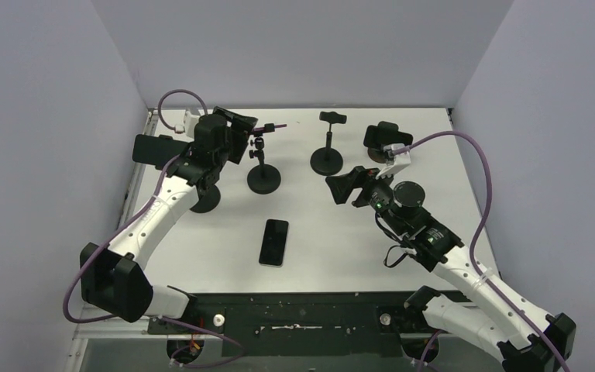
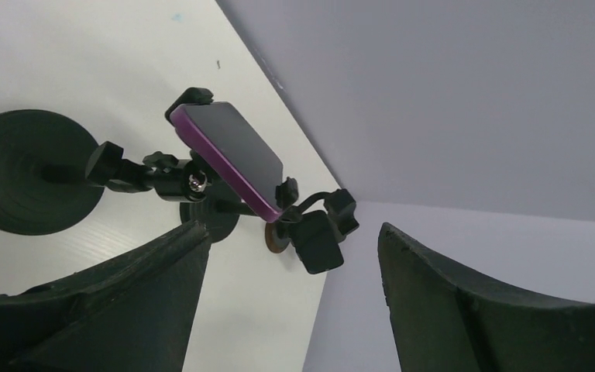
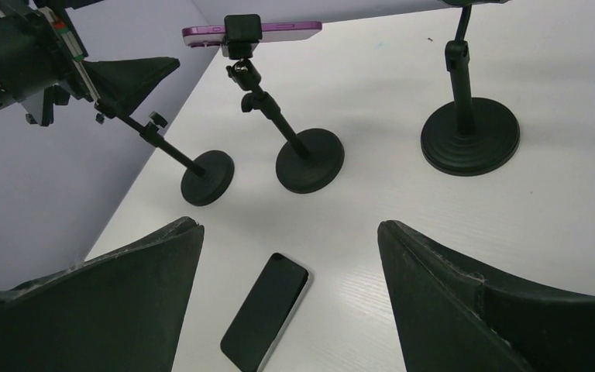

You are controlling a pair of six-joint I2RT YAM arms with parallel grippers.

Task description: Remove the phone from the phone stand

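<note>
A purple-edged phone (image 2: 242, 147) rests clamped in a black stand, seen close in the left wrist view; in the right wrist view the same phone (image 3: 293, 31) lies nearly edge-on. Its stand's round base (image 1: 264, 179) is on the table at centre left. My left gripper points toward this phone with its fingers (image 2: 174, 256) wide apart and nothing between them. In the top view that gripper's tip overlaps the phone's left end. Farther right, my right gripper stands open over the table, empty.
Another phone (image 1: 274, 242) lies flat on the table's front middle. Other stands include an empty-looking one (image 1: 327, 161), a wide one (image 1: 387, 138) at back right, and one (image 1: 160, 150) at far left. The table's front right is clear below the right arm.
</note>
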